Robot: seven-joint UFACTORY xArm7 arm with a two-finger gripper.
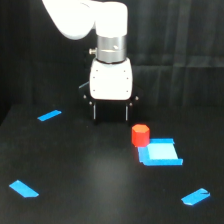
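A small red block [140, 135] with an angular outline stands on the dark table, right of centre in the camera view. It is at the upper left corner of a white square [162, 151] edged with blue tape, and covers part of that corner. My gripper [111, 117] hangs pointing down, to the left of the red block and apart from it. Its dark fingers are spread wide, with nothing visible between them.
Blue tape strips lie at the back left [49, 115], front left [23, 188] and front right [195, 197]. The middle and front of the black table are otherwise bare. A dark curtain hangs behind.
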